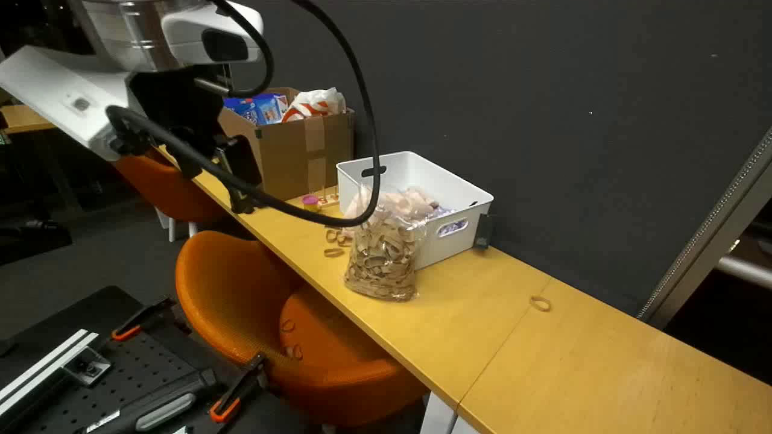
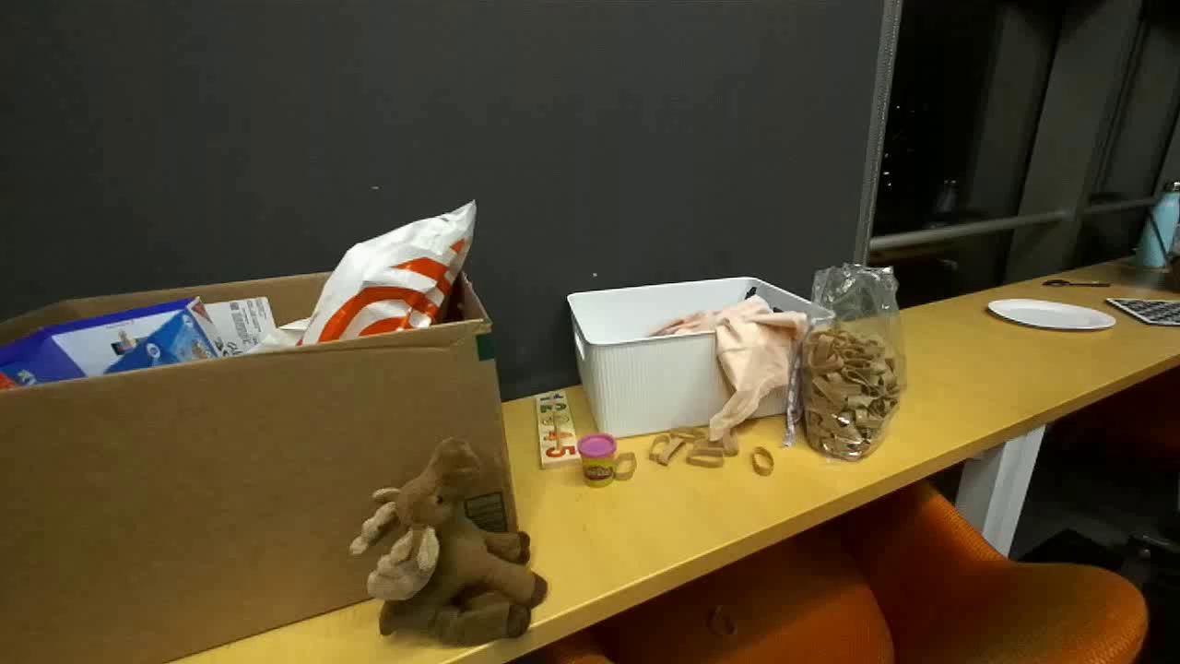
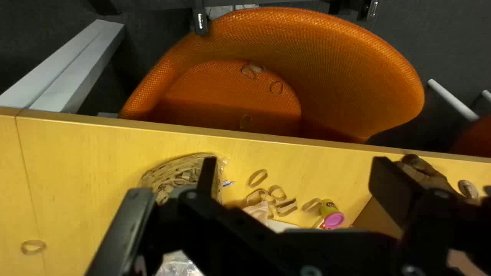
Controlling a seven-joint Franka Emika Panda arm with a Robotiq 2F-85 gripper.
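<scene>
High above the table, my gripper stands open, its two fingers wide apart with nothing held between them. In exterior view 1 the gripper (image 1: pixel 217 189) hangs at the upper left, near the cardboard box. A clear bag of tan rubber bands (image 2: pixel 852 387) stands upright against a white bin (image 2: pixel 631 382). Pale pink cloth (image 2: pixel 758 343) drapes over the bin's rim. Loose rubber bands (image 2: pixel 704 455) lie in front of it, close to a pink-lidded tub (image 2: pixel 598 459) and a numbered board (image 2: pixel 555 430). The wrist view shows the bag (image 3: pixel 182 172) partly hidden by the gripper.
A full cardboard box (image 2: pixel 254 487) and a plush moose (image 2: pixel 459 559) take up one end of the table. Orange chairs (image 1: pixel 231 304) stand along the front edge. A white plate (image 2: pixel 1051 314) lies farther off. Bare tabletop (image 1: pixel 615 354) extends beyond the bag, past one stray band (image 1: pixel 540 303).
</scene>
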